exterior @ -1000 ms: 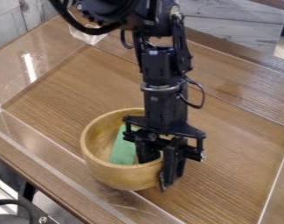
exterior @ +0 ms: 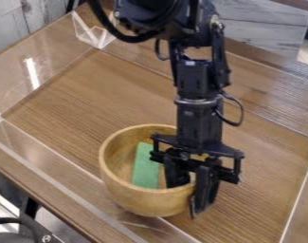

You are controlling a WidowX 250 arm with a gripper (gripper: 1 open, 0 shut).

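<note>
My black gripper (exterior: 190,182) reaches down at the right side of a yellow bowl (exterior: 126,182), its lower parts over and around the bowl's right rim. Inside the bowl, at its left, lies a green object (exterior: 146,165). The gripper's fingers are dark and overlap, so whether they hold anything cannot be made out.
The wooden table (exterior: 81,114) is mostly clear to the left, behind and to the right. A clear plastic object stands at the back left edge. Dark cables show beyond the front left edge.
The gripper has shifted slightly to the right over the last second, and the bowl has moved a little to the right with it.
</note>
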